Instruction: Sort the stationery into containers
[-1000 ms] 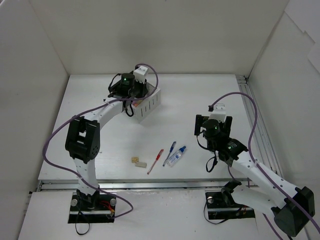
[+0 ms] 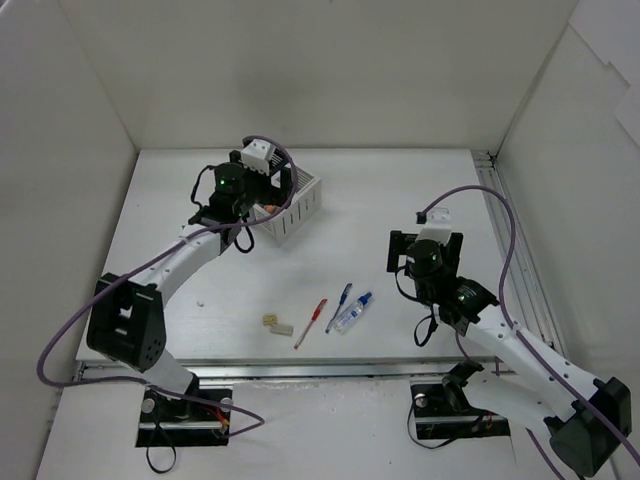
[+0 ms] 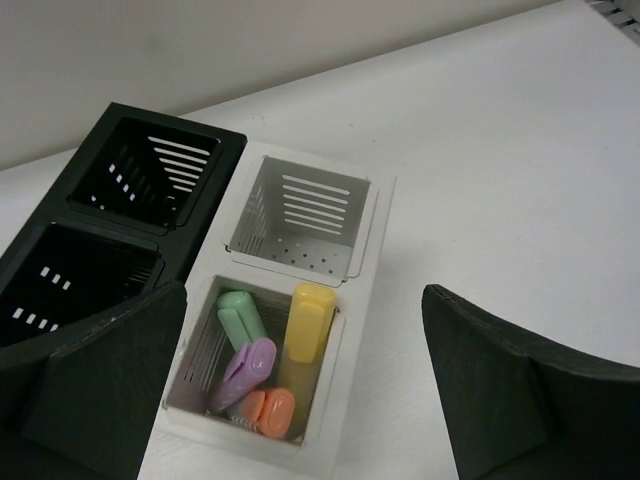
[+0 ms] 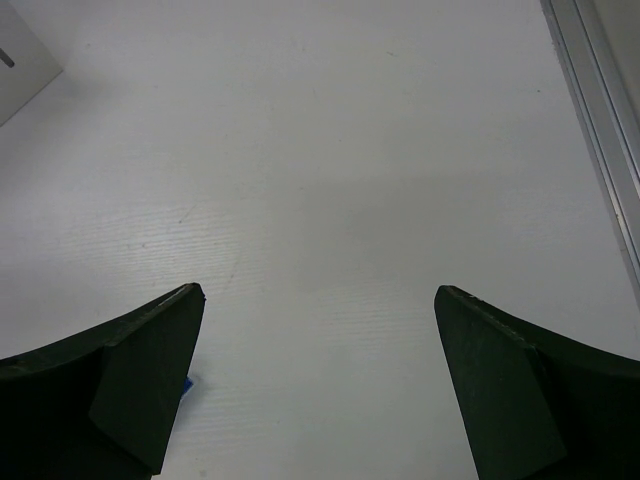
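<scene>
My left gripper stands open over the white two-compartment container (image 3: 365,250); its front compartment holds a green piece (image 3: 242,318), a yellow one (image 3: 308,325), a purple one (image 3: 245,370) and an orange one (image 3: 277,410). A black container (image 3: 95,220) with empty-looking compartments stands beside it. On the table's front half lie a red pen (image 2: 311,323), a blue pen (image 2: 338,308), a small yellow block (image 2: 269,319) and a grey piece (image 2: 281,329). My right gripper is open over bare table at the right.
A clear bottle (image 2: 353,312) with a blue cap lies near the pens. The table (image 2: 340,210) is clear at the back right and centre. A metal rail (image 4: 595,120) runs along the right edge, with walls beyond.
The left arm has drawn back leftward and toward the front from deeper over the containers. The right arm and the items on the table's front have not moved.
</scene>
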